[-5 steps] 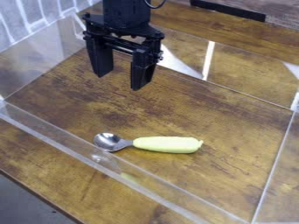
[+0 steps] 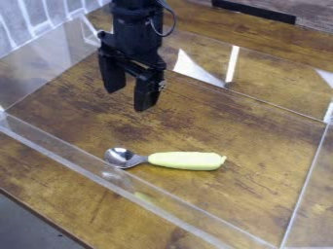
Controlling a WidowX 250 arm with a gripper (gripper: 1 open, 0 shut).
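My black gripper (image 2: 131,88) hangs in the upper left of the camera view, above the wooden floor of a clear-walled enclosure, its two fingers apart with nothing visible between them. Below it and toward the front lies a metal spoon (image 2: 124,158). Its handle is thick and pale yellow-green, lying horizontally.
Clear plastic walls (image 2: 156,204) surround the wooden surface (image 2: 240,136). A dark bar (image 2: 254,14) lies at the back right, and a white slatted object (image 2: 23,21) is at the upper left. The middle and right of the floor are clear.
My gripper has moved slightly and turned, so its right finger now sits a little further left in the view than about a second ago. The spoon and its handle are unchanged.
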